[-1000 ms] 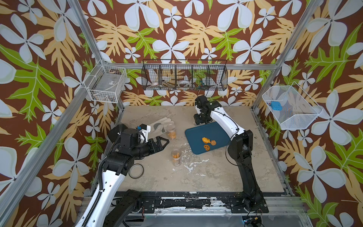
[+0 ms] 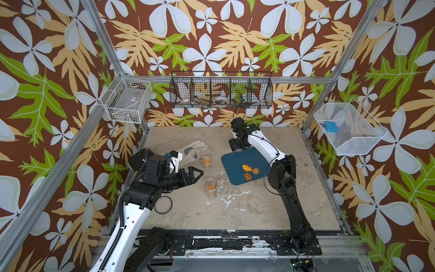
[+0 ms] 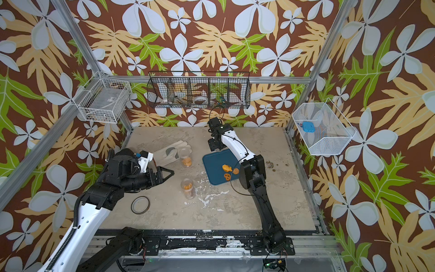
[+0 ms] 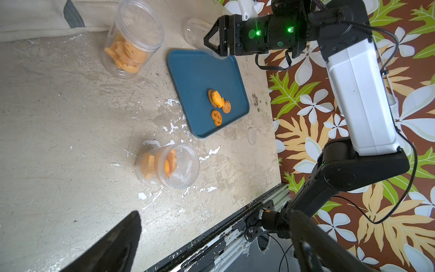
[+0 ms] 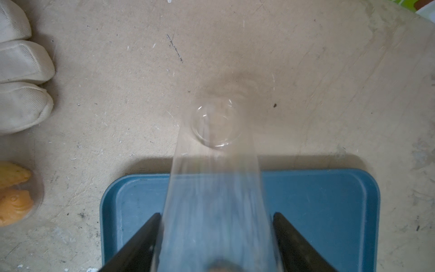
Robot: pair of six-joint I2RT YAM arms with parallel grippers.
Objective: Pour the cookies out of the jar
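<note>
A clear, empty jar (image 5: 215,190) stretches between the fingers of my right gripper, over the tray's far edge in the right wrist view. Its sides are close to both fingertips, but whether they grip it is unclear. The blue tray (image 2: 233,172) bears a few cookies: a fish shape (image 2: 247,167), a pretzel (image 2: 247,176) and a round one (image 2: 256,171). Two other clear jars with cookies stand left of the tray, a far jar (image 2: 206,158) and a near jar (image 2: 211,190). My left gripper (image 2: 199,174) is open and empty, held above the table near them.
Light gloves (image 2: 190,150) lie behind the far jar. A roll of tape (image 2: 163,205) rests at the left front. A wire rack (image 2: 221,93) hangs at the back, with white baskets on both sides. Right of the tray the table is bare.
The right arm and its gripper have shifted slightly left and toward the front. Left arm, both standing jars and the cookies on the tray look unchanged.
</note>
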